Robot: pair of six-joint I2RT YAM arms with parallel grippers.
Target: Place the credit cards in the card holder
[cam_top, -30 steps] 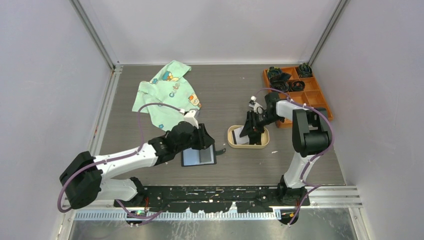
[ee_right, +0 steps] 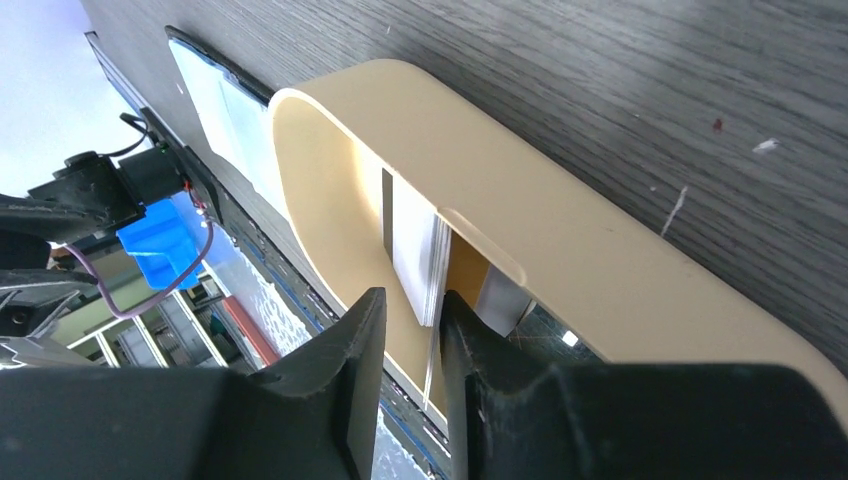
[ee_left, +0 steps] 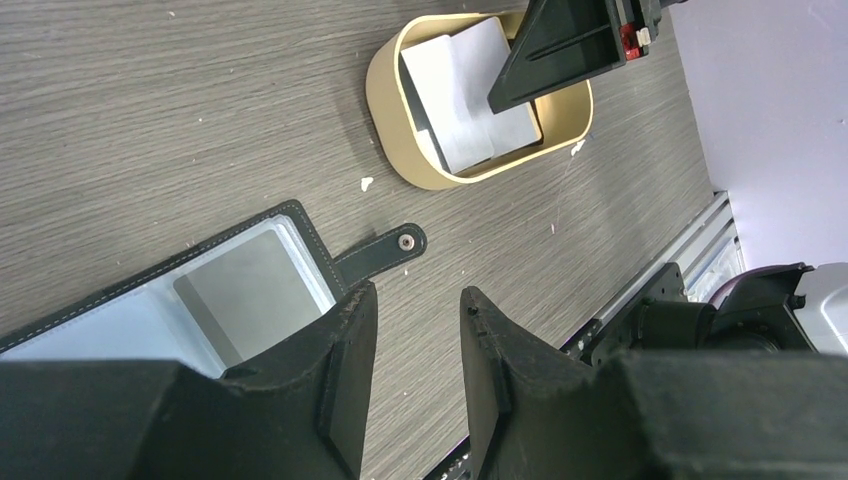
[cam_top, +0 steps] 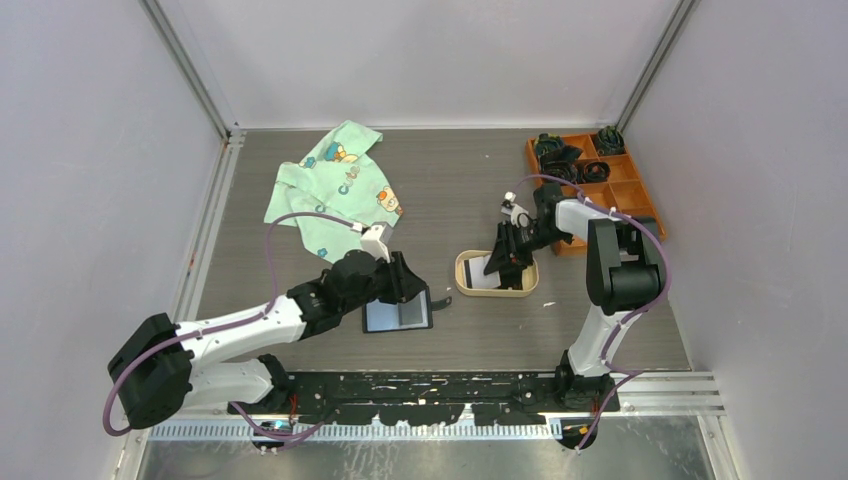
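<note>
A cream oval box point(cam_top: 468, 291) holds white cards, seen edge-on in the right wrist view point(ee_right: 415, 250). My right gripper is down at the box, open, with a card edge between its fingers. The black card holder point(cam_top: 430, 320) lies flat, with translucent sleeves point(ee_left: 250, 295) and a snap strap point(ee_left: 385, 250). My left gripper hangs over the holder, its fingers parted and nothing between them.
A green patterned cloth point(cam_top: 325, 185) lies at the back left. An orange divided tray point(cam_top: 625, 185) with dark coils stands at the back right. The middle back of the table is clear.
My left arm has shifted slightly to the left since about a second ago. The right gripper has barely moved at the box.
</note>
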